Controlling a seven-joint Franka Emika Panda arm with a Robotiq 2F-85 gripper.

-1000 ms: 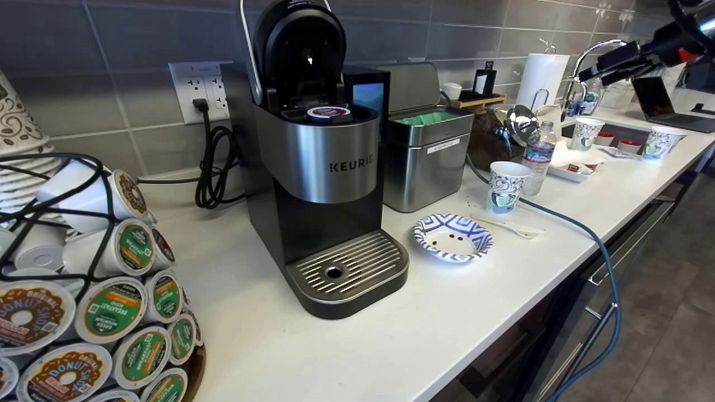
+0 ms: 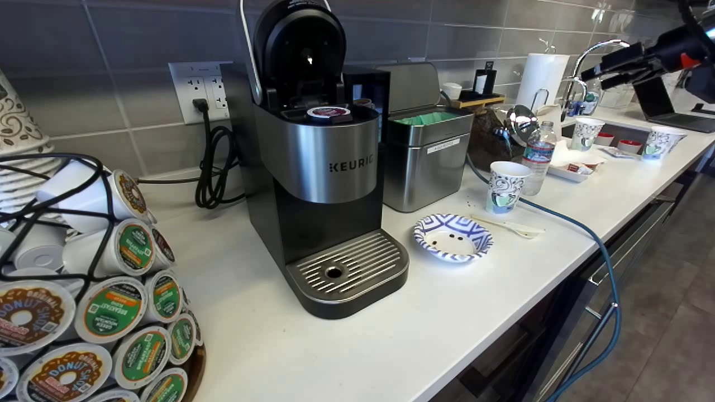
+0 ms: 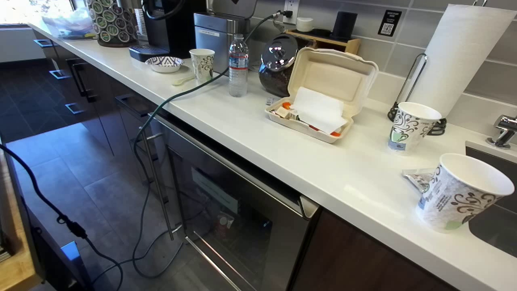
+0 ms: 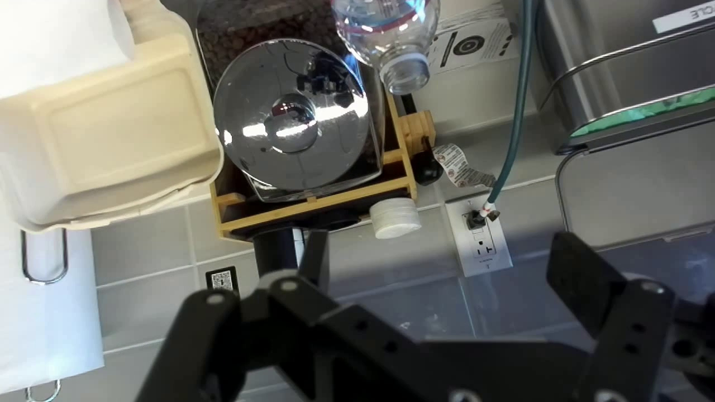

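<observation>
My gripper (image 2: 593,78) hangs in the air at the far right of exterior view 1, high over the counter. In the wrist view the gripper is open, its fingers spread wide with nothing between them. A Keurig coffee maker (image 2: 318,171) stands with its lid raised and a pod (image 2: 328,113) in its top. To its right are a patterned bowl (image 2: 452,239) holding a few dark bits, a paper cup (image 2: 507,187) and a water bottle (image 2: 538,157). The arm is not seen in exterior view 2.
An open takeout box (image 3: 334,80) holds scraps. Two more paper cups (image 3: 412,127) stand by the sink (image 3: 494,228). A bean jar (image 4: 291,114) sits near the wall. A blue cable (image 2: 606,254) crosses the counter. The counter before the coffee maker is clear.
The arm has shifted slightly down and to the right in exterior view 1. A screen behind the coffee maker looks darker. Objects on the counter have stayed put.
</observation>
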